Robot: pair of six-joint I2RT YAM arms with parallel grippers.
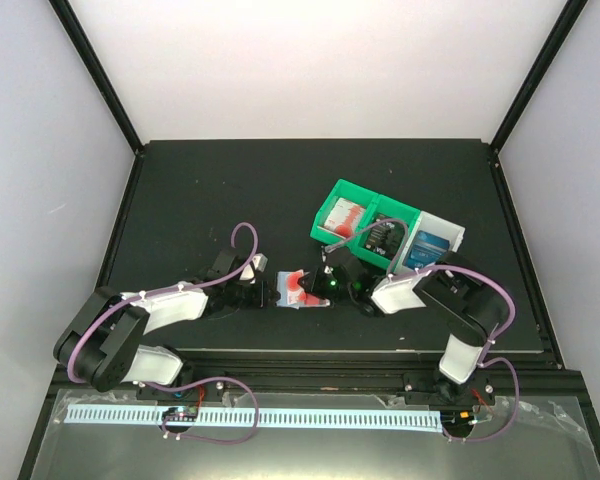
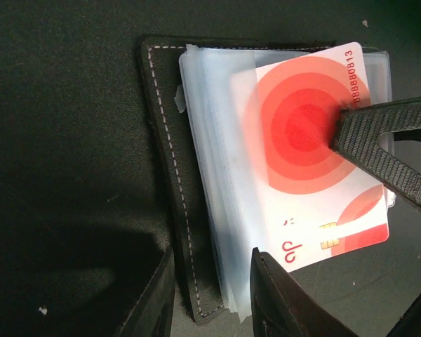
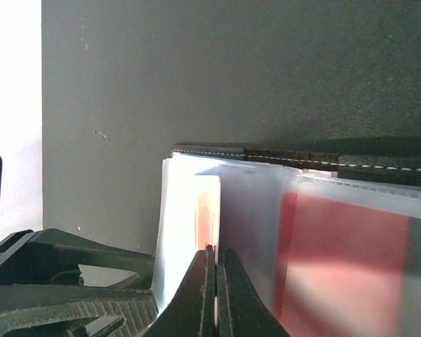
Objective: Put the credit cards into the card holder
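The black stitched card holder (image 2: pixel 172 161) lies on the table with its clear sleeves (image 2: pixel 231 239) uppermost. A white card with red circles (image 2: pixel 302 133) lies tilted over them, its left part showing through clear film. My right gripper is shut on this card, whose thin edge (image 3: pixel 205 210) shows at the fingertips. Beside the holder's left side is my left gripper (image 1: pixel 271 291). In its wrist view the fingers (image 2: pixel 154 295) stand apart around the holder's lower corner; whether they grip a sleeve is unclear.
Behind the right arm stands a green divided box (image 1: pixel 340 186) with a red-and-white card (image 1: pixel 344 217) and dark cards (image 1: pixel 384 238). Attached to its right is a white tray (image 1: pixel 450 228) holding a blue card (image 1: pixel 426 250). The table's left and back are otherwise clear.
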